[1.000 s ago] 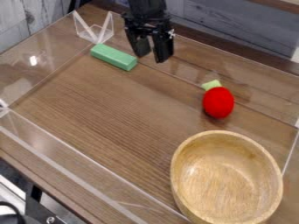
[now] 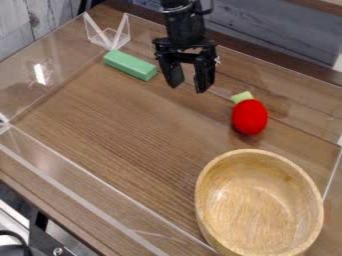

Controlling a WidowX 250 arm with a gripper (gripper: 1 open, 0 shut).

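Observation:
My black gripper [image 2: 186, 72] is at the top centre, hanging above the wooden table, open, with nothing visible between its fingers. A green rectangular block [image 2: 130, 64] lies just left of it. A red rounded object [image 2: 249, 117] sits to the right and lower, with a small light-green piece [image 2: 242, 98] behind it, partly hidden.
A large tan bowl [image 2: 259, 237] fills the bottom right. A white wire-like or plastic item [image 2: 107, 32] stands at the upper left. The middle and left of the table [image 2: 107, 150] are clear. Dark cables show at the lower-left edge.
My gripper has come forward, lower in the view, and slightly right, over the past second. The objects on the table look unmoved.

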